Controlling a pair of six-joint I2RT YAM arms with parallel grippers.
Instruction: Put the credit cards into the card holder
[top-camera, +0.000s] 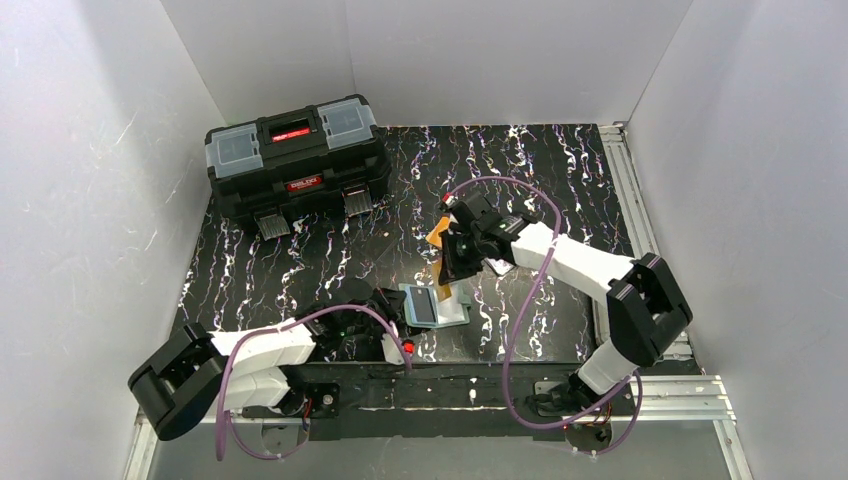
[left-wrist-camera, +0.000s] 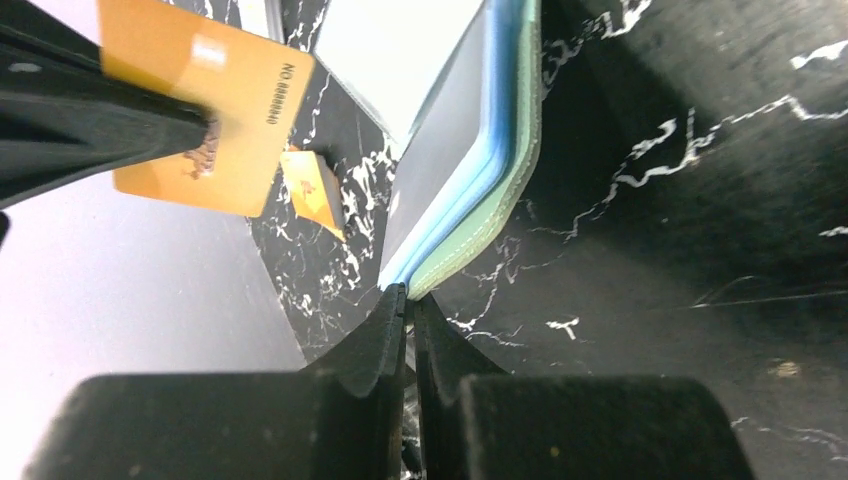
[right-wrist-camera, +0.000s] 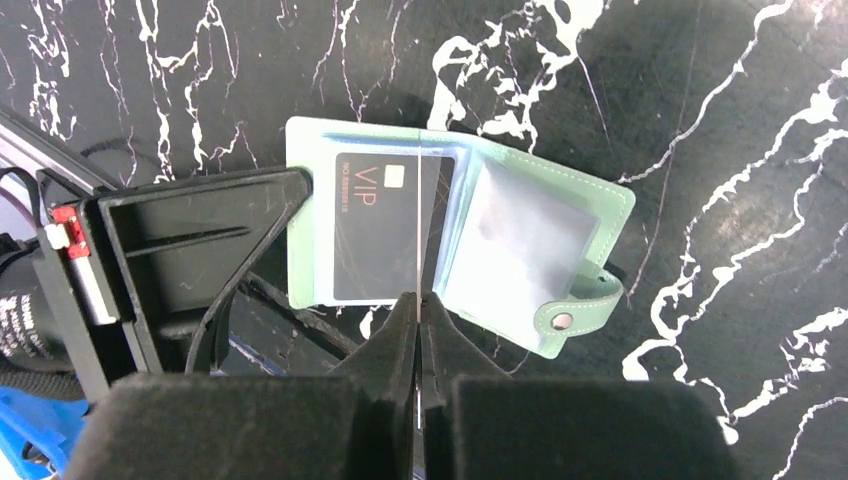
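Observation:
The open pale-green card holder (top-camera: 453, 313) has clear sleeves. A black VIP card (right-wrist-camera: 375, 230) sits in its left sleeve; the right sleeve looks empty. My left gripper is shut on the holder's edge, which it holds tilted up in the left wrist view. A gold card (left-wrist-camera: 225, 105) is pinched in my right gripper; from the right wrist it shows only as a thin upright line over the holder. In the top view this card hangs above the holder's middle. Another orange card (top-camera: 436, 233) lies on the table farther back.
A white card (top-camera: 499, 266) lies partly hidden under the right arm. The black toolbox (top-camera: 295, 165) fills the back left. Bare marble tabletop (top-camera: 560, 190) stretches across the back right.

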